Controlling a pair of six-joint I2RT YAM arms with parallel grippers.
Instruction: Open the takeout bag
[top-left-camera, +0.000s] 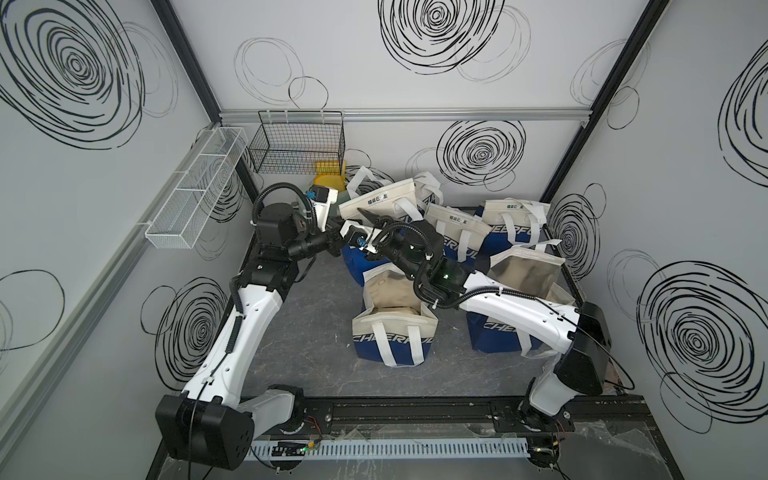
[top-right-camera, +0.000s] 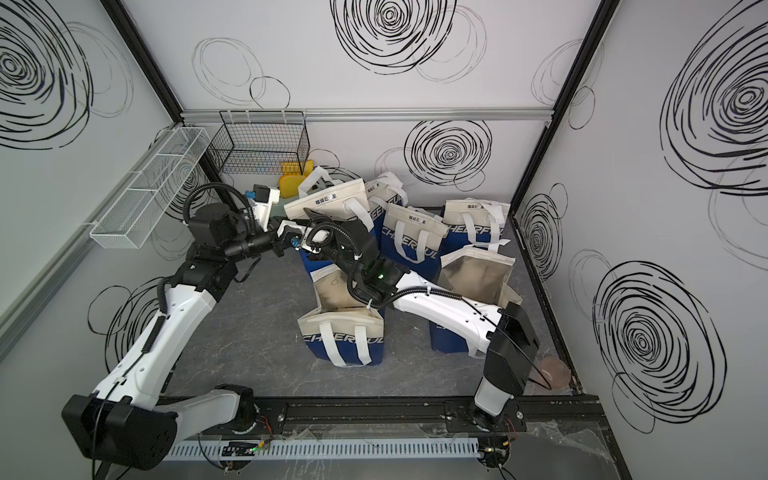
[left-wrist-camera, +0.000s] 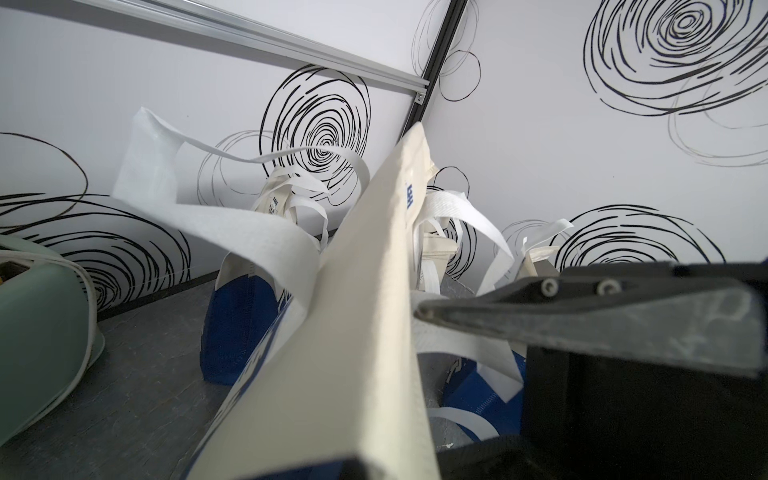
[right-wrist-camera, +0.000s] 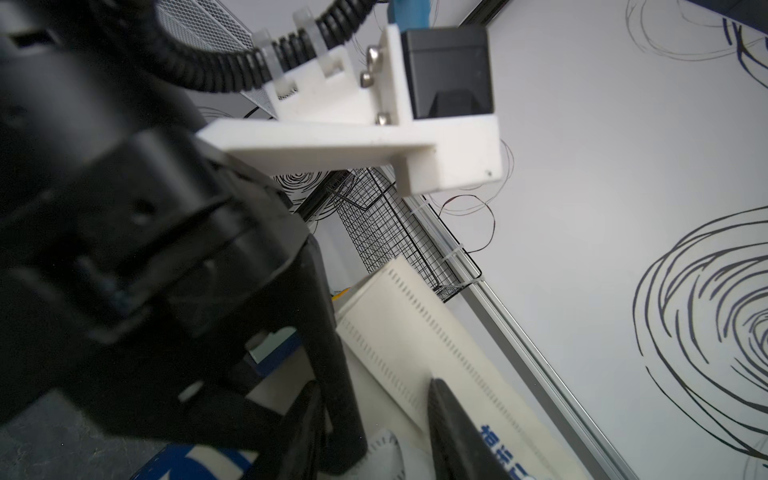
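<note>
A blue-and-cream takeout bag (top-left-camera: 376, 192) at the back centre has its cream top edge (left-wrist-camera: 360, 336) upright before the left wrist camera, white handles hanging beside it. My left gripper (top-left-camera: 336, 233) is against the bag's left part, shut; its tip is partly hidden. In the right wrist view the bag's cream flap (right-wrist-camera: 408, 328) lies just beyond my right gripper, which is closed on part of the bag, though the gripped spot is mostly hidden by both grippers.
An open bag (top-left-camera: 392, 336) stands front centre, another (top-left-camera: 520, 272) at right; several closed bags stand behind. A green container (left-wrist-camera: 40, 336) is at back left, wire baskets (top-left-camera: 296, 140) on the walls. Free table is at front left.
</note>
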